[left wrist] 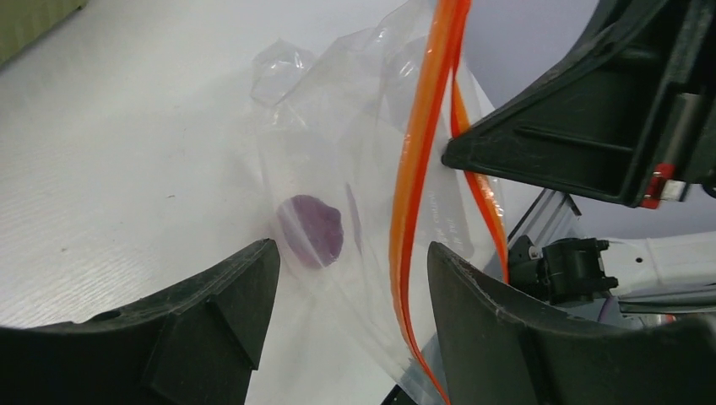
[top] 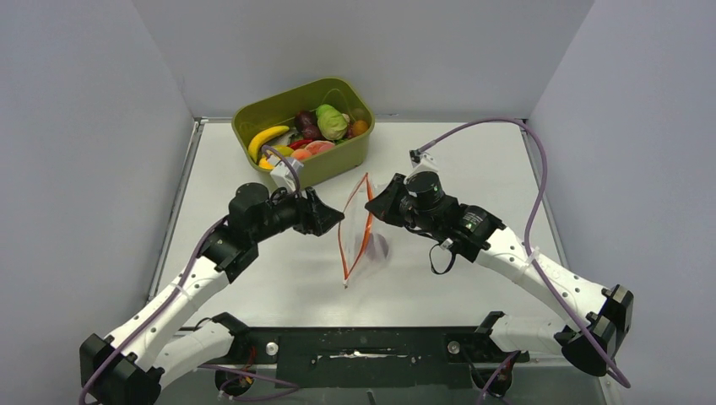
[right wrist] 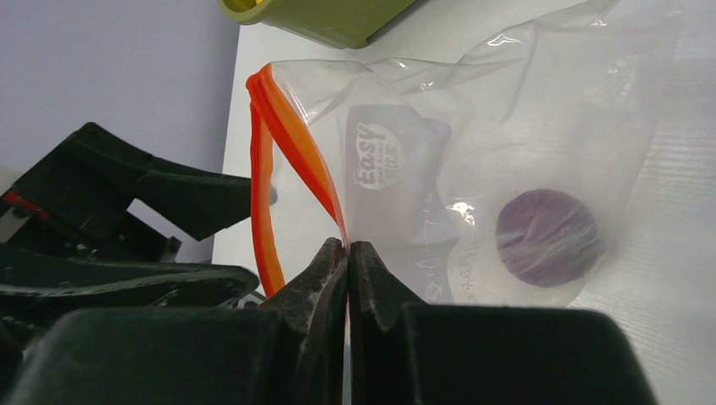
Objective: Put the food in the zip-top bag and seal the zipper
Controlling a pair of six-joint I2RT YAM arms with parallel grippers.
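Note:
A clear zip top bag with an orange zipper stands between the grippers, holding a round purple item seen through the plastic. My right gripper is shut on the bag's edge beside the zipper, high on the bag. My left gripper is open, its fingers on either side of the view with the bag's orange zipper hanging just in front of them; whether it touches the bag is unclear.
A green bin of fruit and vegetables sits at the back left. White table is clear around the bag and at the right rear.

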